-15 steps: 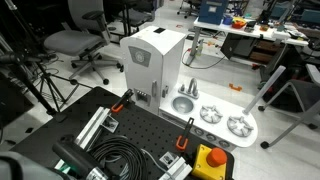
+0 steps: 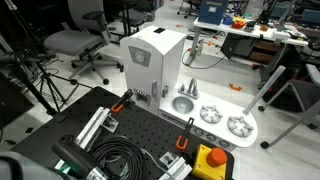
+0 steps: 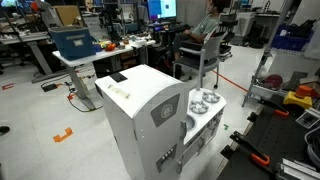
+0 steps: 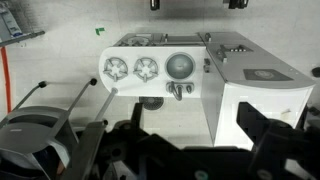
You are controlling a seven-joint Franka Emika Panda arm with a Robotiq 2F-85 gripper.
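A white toy kitchen fills the middle of the scene. Its tall cabinet (image 2: pixel 153 62) stands beside a low counter, which holds a round sink (image 2: pixel 183 105) with a faucet and two stove burners (image 2: pixel 240 126). From above, the wrist view shows the sink (image 4: pixel 180 66), the burners (image 4: pixel 147 68) and the cabinet top (image 4: pixel 262 112). Along the bottom of that view my gripper has its two dark fingers spread wide, with nothing between them. The counter and cabinet lie beyond the fingertips. Neither exterior view shows the fingers clearly.
A black perforated table (image 2: pixel 140 135) borders the kitchen, carrying coiled black cable (image 2: pixel 120 158) and a red button on a yellow box (image 2: pixel 212 160). Office chairs (image 2: pixel 78 40) stand behind. In the wrist view a grey chair (image 4: pixel 35 135) sits at left.
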